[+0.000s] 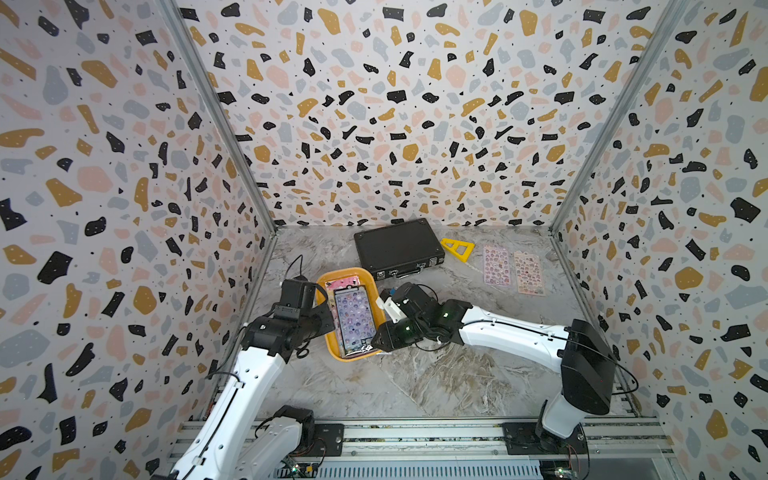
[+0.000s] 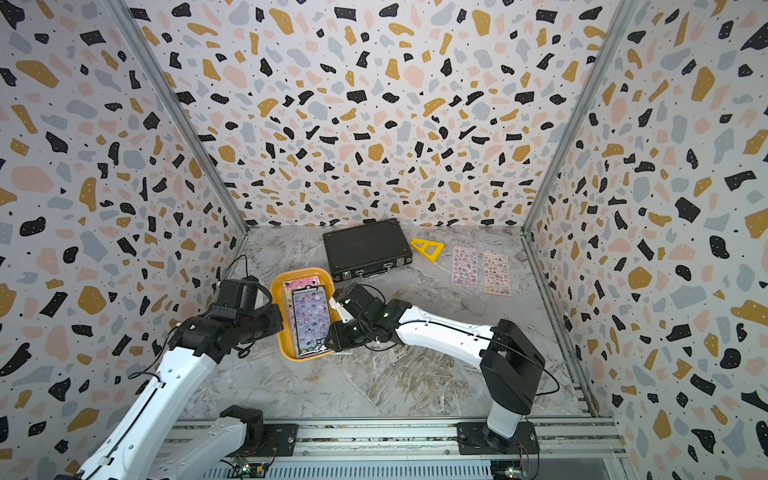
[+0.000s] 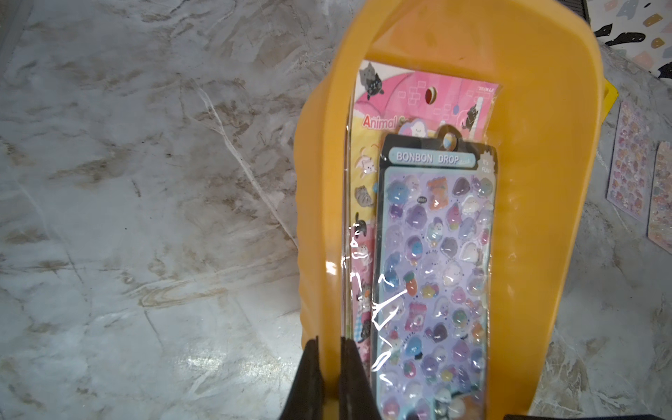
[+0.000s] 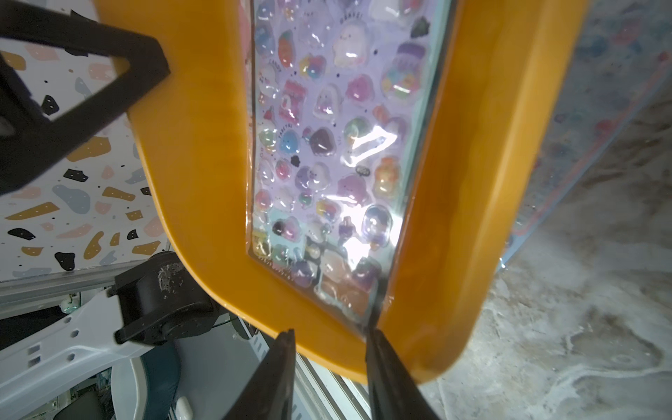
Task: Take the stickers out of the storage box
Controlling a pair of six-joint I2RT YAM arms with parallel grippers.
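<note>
An orange storage box (image 1: 373, 289) holds a BONBON DROP sticker pack (image 3: 434, 266) lying over a pink Animal sticker pack (image 3: 427, 91). My left gripper is shut on the box's left wall, seen from above in the left wrist view. My right gripper is part open at the box's near end, by the top pack's lower corner, with nothing visibly held. Two sticker sheets (image 1: 496, 265) lie apart on the table at the right.
A black case (image 1: 397, 244) and a yellow triangle (image 1: 456, 248) stand at the back. Another sheet (image 4: 581, 119) lies just right of the box, largely under the right arm. The front middle table is clear.
</note>
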